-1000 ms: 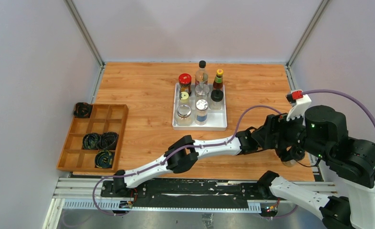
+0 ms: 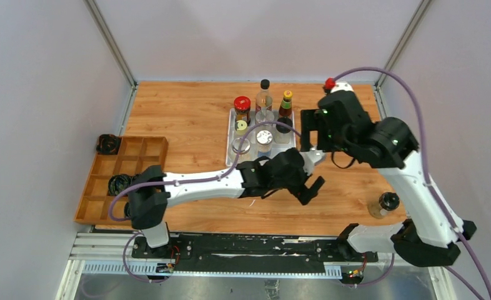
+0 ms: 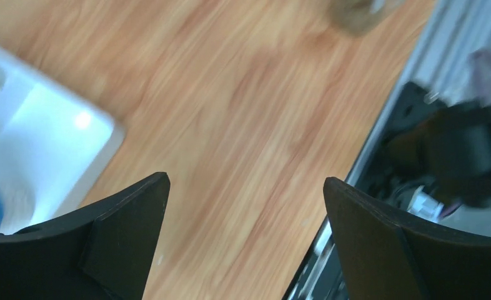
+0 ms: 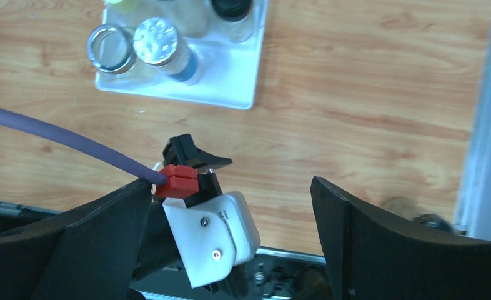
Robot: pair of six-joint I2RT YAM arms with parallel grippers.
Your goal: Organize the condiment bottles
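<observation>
A white tray (image 2: 279,156) holds several bottles at the middle back; among them are a red-lidded jar (image 2: 242,106), a yellow-capped bottle (image 2: 285,106) and a white-lidded shaker (image 2: 263,139). The right part of its front row is bare. Far off at the table's front right rests a black-lidded glass jar (image 2: 378,208); whether it stands or lies I cannot tell. My left gripper is open and empty, just front-right of the tray. Open and empty too, my right gripper hangs close to the tray's right side.
Both grippers are near each other, the left one showing below the right wrist camera. On the left lies a wooden compartment box (image 2: 133,147) with coiled cables. Bare table lies between the tray and the lone jar.
Both arms have moved away from the black-lidded jar at the front right: the left one leftward, the right one toward the back and slightly left. The jar now shows clear of them.
</observation>
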